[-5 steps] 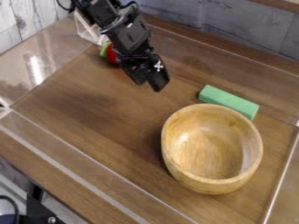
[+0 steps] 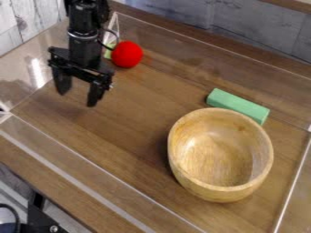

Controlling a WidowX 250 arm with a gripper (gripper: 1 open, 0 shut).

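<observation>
The black gripper [image 2: 80,82] hangs low over the left part of the wooden table. Its fingers look spread apart, with no object visible between them. A red ball [image 2: 126,55] lies just behind and to the right of it, near the back left, beside a pale object that is partly hidden by the arm. A large wooden bowl [image 2: 219,155] sits at the right front, and a green block [image 2: 238,106] lies behind it.
The middle and front left of the table [image 2: 122,155] are clear. A grey wall [image 2: 243,27] runs along the back, and a cable shows at the bottom left corner.
The gripper has swept left across the table from near the middle, away from the bowl and green block, uncovering the red ball. The bowl and block have not moved.
</observation>
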